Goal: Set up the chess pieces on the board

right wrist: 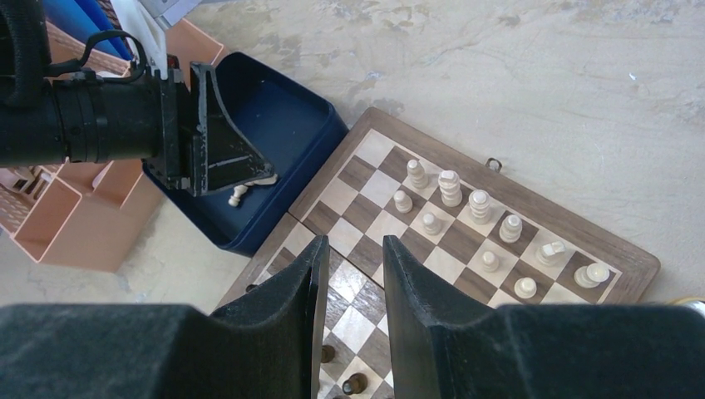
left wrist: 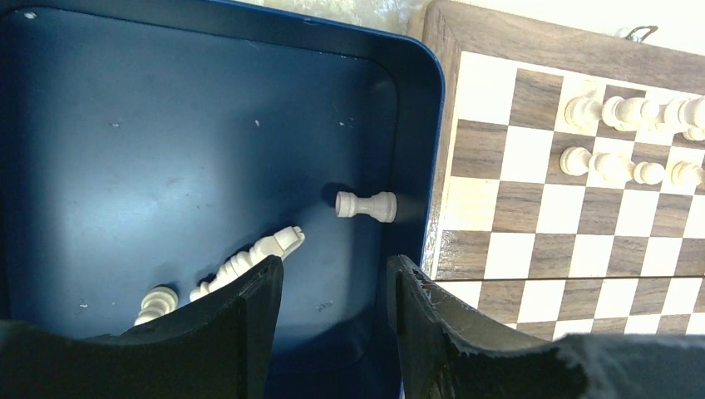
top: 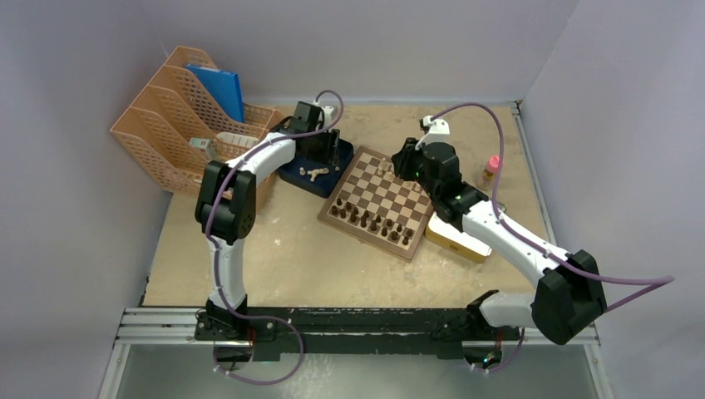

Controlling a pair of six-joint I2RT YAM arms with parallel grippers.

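Note:
The chessboard point(top: 374, 204) has dark pieces point(top: 373, 224) along its near side and white pieces point(right wrist: 479, 206) on its far side. A dark blue bin point(left wrist: 166, 125) beside it holds loose white pieces: a lying rook point(left wrist: 366, 205), a knight point(left wrist: 283, 243) among others in a row, and another piece point(left wrist: 156, 301). My left gripper is open above the bin, nothing between its fingers, with the rook just beyond the fingertips in the wrist view. My right gripper hangs over the board, part open and empty.
An orange slotted organizer point(top: 158, 125) with a blue folder stands left of the bin. A yellow-and-white box point(top: 456, 241) and a pink-capped bottle point(top: 490, 170) are right of the board. The table's front is clear.

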